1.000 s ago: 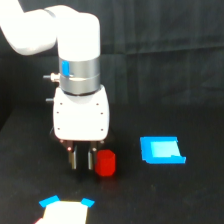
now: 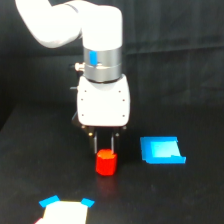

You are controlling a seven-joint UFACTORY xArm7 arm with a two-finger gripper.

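A red block (image 2: 106,163) rests on the dark table near the middle of the camera view. My gripper (image 2: 105,148) hangs directly over it, its two dark fingers spread apart to the left and right. Between the fingers I see a gap, and the block's upper part reaches up to about fingertip height. Whether the fingers touch the block is too small to tell.
Right of the block lies a light square outlined in blue tape (image 2: 162,150). Another light patch (image 2: 65,213) with blue tape at its corners shows at the bottom left edge. Table around the block is clear.
My gripper has moved to the right, from the left side of the red block to over it. The block sits in about the same place.
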